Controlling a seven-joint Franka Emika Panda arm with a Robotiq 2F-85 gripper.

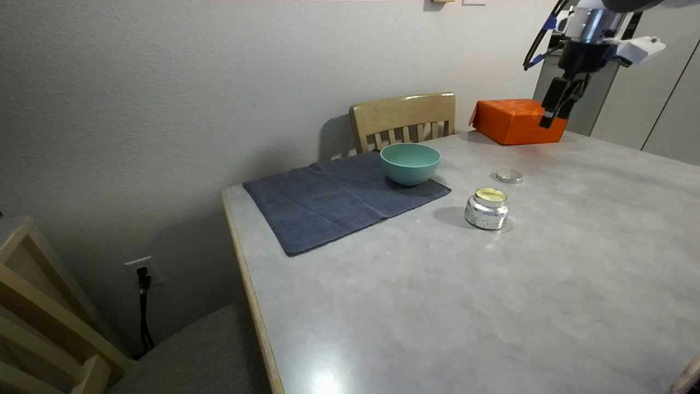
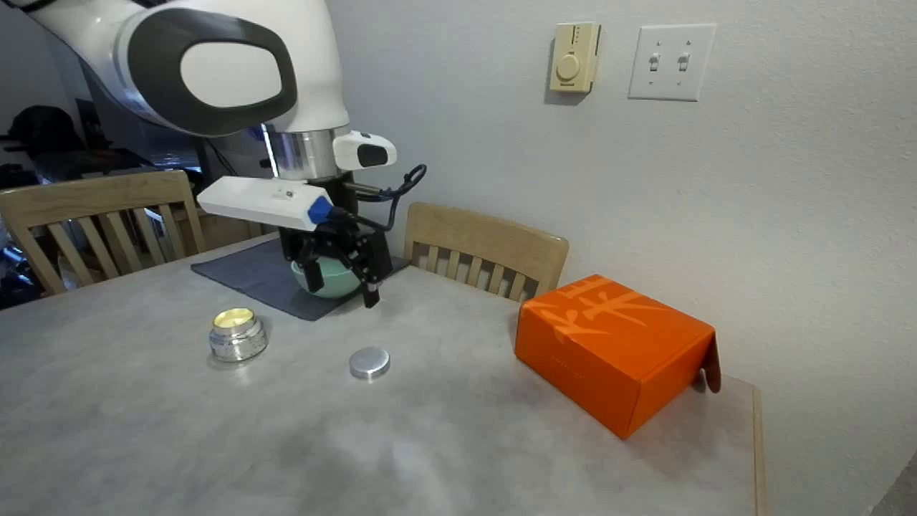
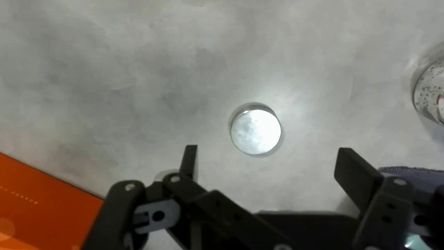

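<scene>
A round silver lid lies flat on the grey table, in the wrist view just beyond the gap between my fingertips. My gripper is open above the table, its black fingers wide apart and nothing between them. In the second exterior view the gripper hangs in the air, apart from the lid. A silver jar with pale yellow contents stands uncovered near the lid; only part of the jar shows at the wrist view's right edge.
An orange box sits near the table's end. A teal bowl rests on a dark blue cloth by the wall, with a wooden chair behind. Much of the front tabletop is bare.
</scene>
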